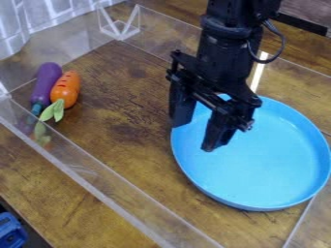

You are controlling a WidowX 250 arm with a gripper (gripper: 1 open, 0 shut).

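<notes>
The black gripper (207, 111) hangs in the centre of the camera view, over the left back part of a blue plate (253, 170). Whether its fingers are open or shut, and whether anything is between them, I cannot tell. An orange carrot toy (64, 92) with pale green leaves and a purple vegetable toy (46, 82) lie together on the wooden table at the left, well apart from the gripper.
The bare wooden table (123, 126) fills the space between the toys and the plate. Clear plastic edges run along the left side and front. A small blue object (10, 232) is at the bottom-left corner.
</notes>
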